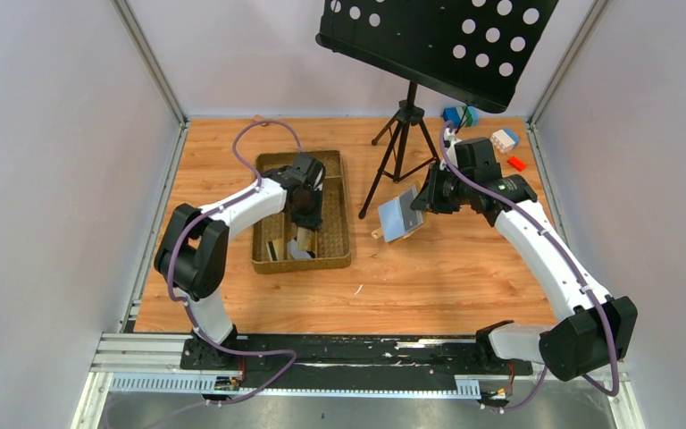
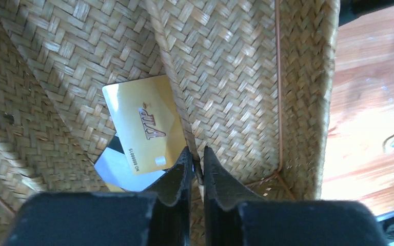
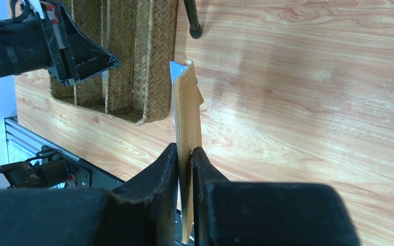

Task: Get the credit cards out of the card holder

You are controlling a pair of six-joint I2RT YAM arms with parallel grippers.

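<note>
In the right wrist view a tan card holder (image 3: 185,110) stands edge-on, with my right gripper shut on it. From the top view its blue-grey inside (image 1: 399,216) faces up, toward the basket. My left gripper is down in the woven basket (image 2: 308,102). Its fingers are a narrow gap apart, and the divider's rim runs between their tips; no card shows there. A gold card (image 2: 146,120) lies beside the divider, partly over a whitish card (image 2: 125,169). My left arm covers part of the basket from above.
Another card (image 1: 274,249) is in the basket's left front compartment. A music stand (image 1: 402,125) rises behind, one leg close to the card holder. Several toy blocks lie at the back right. The table front (image 1: 402,299) is clear.
</note>
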